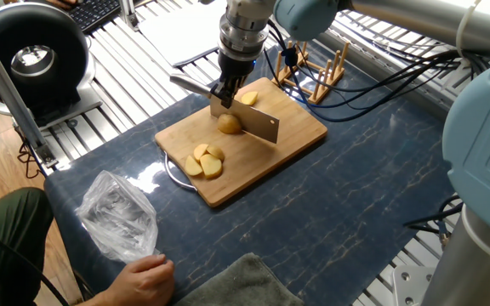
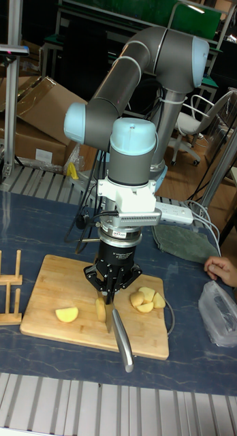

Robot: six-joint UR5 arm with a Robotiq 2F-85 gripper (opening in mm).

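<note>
My gripper [image 1: 222, 95] is shut on a cleaver, near where its handle [image 1: 190, 84] meets the broad steel blade [image 1: 258, 121]. The blade stands on edge over the wooden cutting board [image 1: 270, 153], right beside a potato piece [image 1: 229, 124]. Whether the edge touches the board is hard to tell. In the other view the handle [image 2: 122, 341] points toward the camera, with the potato piece [image 2: 101, 310] against the blade's left side. Several cut chunks [image 1: 211, 164] lie together on one side of the blade, and a single slice [image 1: 249, 98] lies on the other.
A wooden peg rack [image 1: 321, 81] stands close behind the board, with cables [image 1: 381, 85] hanging above it. A clear plastic container [image 1: 119, 217] and a person's hand [image 1: 147, 280] are at the near left. A grey cloth [image 1: 241, 285] lies at the front edge. Blue tabletop [image 1: 339, 204] is free to the right.
</note>
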